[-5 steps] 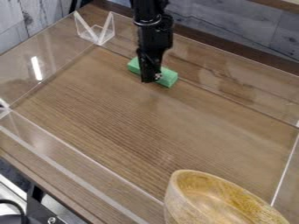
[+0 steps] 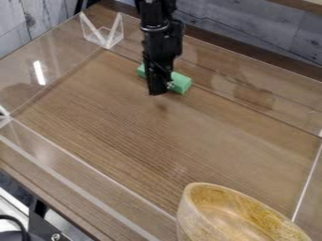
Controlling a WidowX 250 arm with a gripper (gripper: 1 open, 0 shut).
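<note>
The black robot arm hangs down from the top centre, with its gripper [image 2: 161, 83] low over a green block [image 2: 179, 82] on the wooden table. The gripper's fingers overlap the block's left part in the view. Whether they touch or hold it, and how far they are open, I cannot tell.
A large yellow bowl [image 2: 233, 216] sits at the bottom right. The wooden table [image 2: 126, 141] is otherwise clear across its middle and left. A dark wall runs along the back, with clear or white plastic pieces at the upper left.
My gripper has shifted slightly left and downward. It covers a little more of the green block's left part.
</note>
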